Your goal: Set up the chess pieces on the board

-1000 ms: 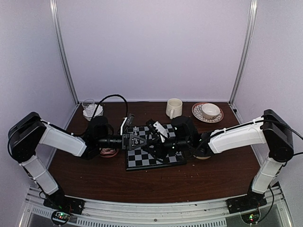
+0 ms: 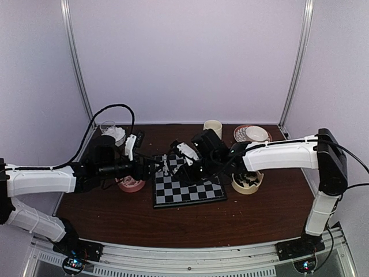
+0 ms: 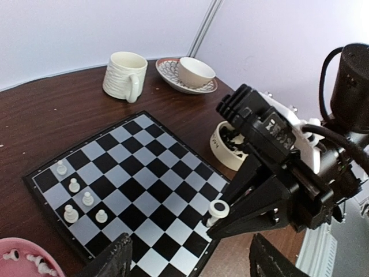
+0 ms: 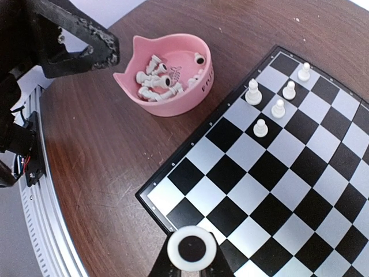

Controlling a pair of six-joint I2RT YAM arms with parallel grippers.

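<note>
The chessboard (image 2: 173,193) lies mid-table, with several white pieces (image 4: 278,108) standing near one corner. My right gripper is shut on a white piece (image 4: 191,248), held over the board with its ringed end facing up. My left gripper is open; in the left wrist view nothing is between its fingers, which point toward the board. In the top view it hangs left of the right gripper. The pink bowl (image 4: 167,107) holds more white pieces.
A cream container (image 3: 225,156) with black pieces sits right of the board. A mug (image 3: 121,78) and a plate with a bowl (image 3: 196,74) stand at the back. The front of the table is clear.
My left arm has pulled back leftward, away from my right gripper. The right arm's gripper has shifted slightly toward the back.
</note>
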